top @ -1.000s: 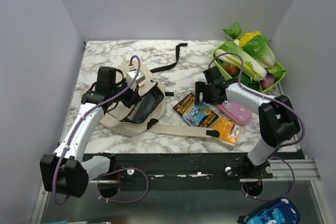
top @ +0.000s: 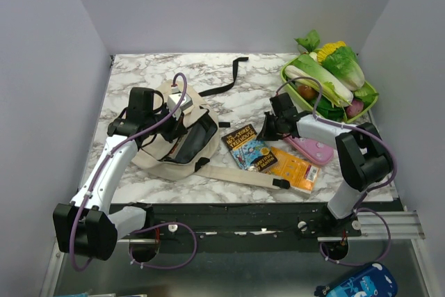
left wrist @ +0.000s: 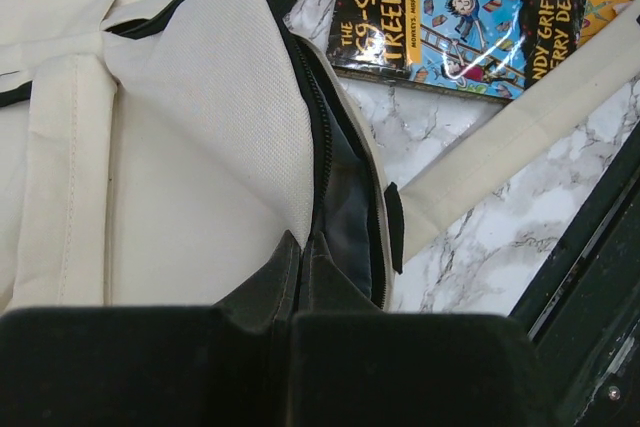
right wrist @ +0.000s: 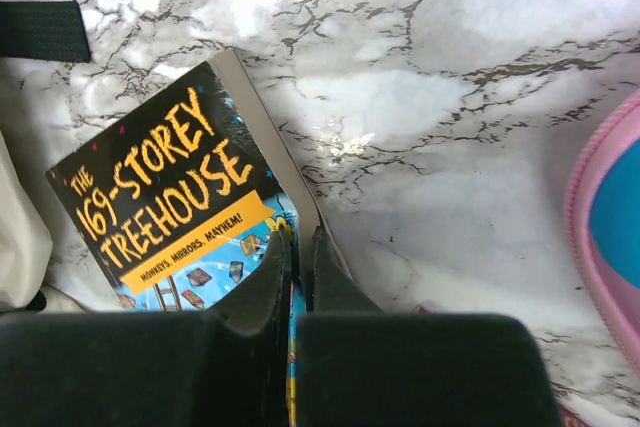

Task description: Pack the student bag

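Observation:
The cream bag (top: 156, 161) lies on the left of the table, its dark opening facing right. My left gripper is shut on the zipped fabric edge of that opening. To the right of the bag lies the Treehouse book (top: 249, 149), face up, partly over an orange book (top: 297, 170). At the Treehouse book's right-hand edge, my right gripper is shut, its tips against the grey side of the book; nothing shows between its fingers. A pink case (top: 316, 149) rests under and beside the right arm, partly hidden in the top view.
A green basket (top: 375, 102) piled with vegetables stands at the back right. A cream strap (top: 236, 177) stretches from the bag over the orange book's lower part. One black strap (top: 221, 90) lies behind; the back middle is bare marble.
My right gripper has closed over the last second. Its fingers missed the Treehouse book and came together at its right-hand edge without getting hold of it. The Treehouse book has shifted slightly left, uncovering more of the orange book, and the strap's end has moved toward the front. The left arm stays put.

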